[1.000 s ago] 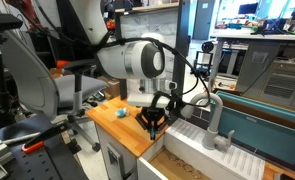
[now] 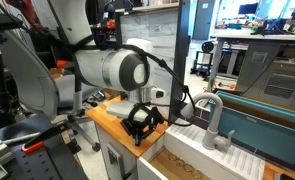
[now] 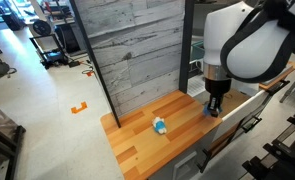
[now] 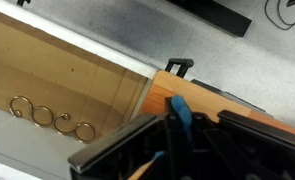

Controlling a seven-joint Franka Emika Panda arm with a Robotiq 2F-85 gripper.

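Observation:
My gripper (image 2: 140,136) is low over the wooden counter (image 2: 114,125), near its edge beside the open drawer. Something blue (image 4: 180,108) shows between its fingers in the wrist view, and the fingers are shut on it. The same blue thing (image 3: 213,107) appears below the white arm in exterior view 2. Most of it is hidden by the fingers, so its shape is unclear. A separate small blue-and-white object (image 3: 160,126) lies on the counter, apart from the gripper.
The open drawer (image 2: 192,160) adjoins the counter; several brass-coloured rings (image 4: 63,122) lie inside it. A grey faucet (image 2: 213,115) rises behind the drawer. A grey wooden wall panel (image 3: 142,55) stands behind the counter. The counter's left part is mostly bare.
My gripper has moved left in exterior view 1, from near the drawer side further over the wooden counter, and a little lower. The drawer stays open.

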